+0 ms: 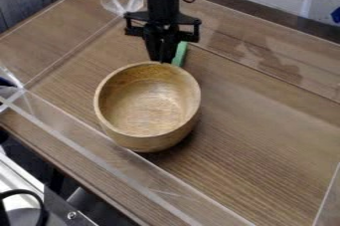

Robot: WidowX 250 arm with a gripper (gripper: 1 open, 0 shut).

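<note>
My black gripper is lowered just behind a wooden bowl, its fingers close together and shut. A small green object lies on the table at the right side of the fingers, partly hidden by them. Whether the fingertips touch it I cannot tell. The bowl stands upright and looks empty.
The wooden table is clear to the right. Clear plastic edging runs along the left and front. A white plank wall stands at the back right, and a dark slatted surface lies beyond the table at upper left.
</note>
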